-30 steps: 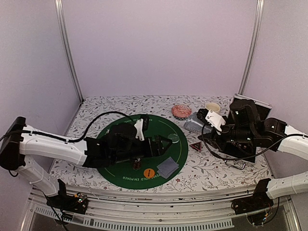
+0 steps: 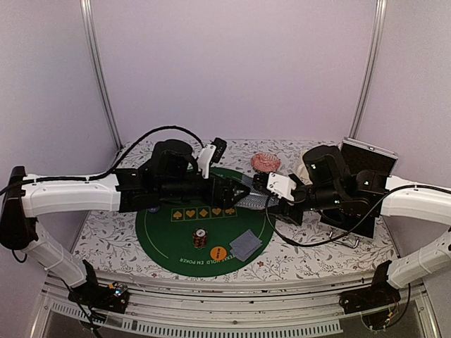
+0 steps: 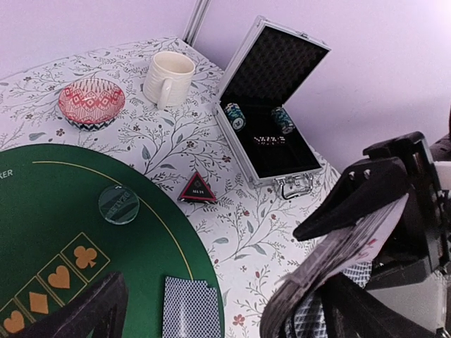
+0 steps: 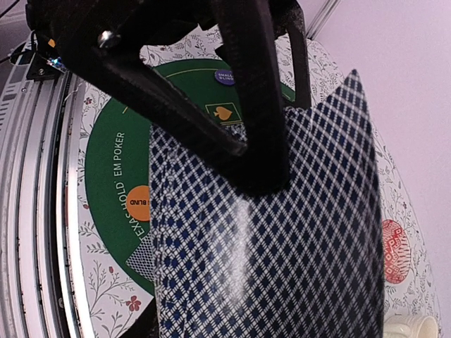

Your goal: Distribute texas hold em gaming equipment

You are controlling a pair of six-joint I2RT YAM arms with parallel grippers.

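Observation:
Between the two arms, a blue-and-white patterned bundle of cards (image 2: 251, 201) is raised above the right side of the green poker mat (image 2: 156, 238). My right gripper is shut on its far end, one dark finger on each side. My left gripper (image 2: 232, 191) stands open beside the cards' free end; in the right wrist view, one of its fingers (image 4: 264, 134) overlaps the patterned face, and contact is unclear. Another small pile of cards (image 2: 246, 245) lies at the mat's front right. A clear dealer disc (image 3: 119, 205) rests on the mat.
Red chips (image 2: 200, 238) and an orange blind button (image 2: 218, 253) occupy the mat's front. Right of it are a red triangle marker (image 3: 198, 189) and an open chip case (image 3: 246, 151). A patterned bowl (image 2: 266, 163) and a cream mug (image 3: 169, 77) stand behind. The front-left tabletop is clear.
My right gripper has carried the cards leftward over the mat. The left arm has risen and swung toward the back, bringing its open gripper close to the cards.

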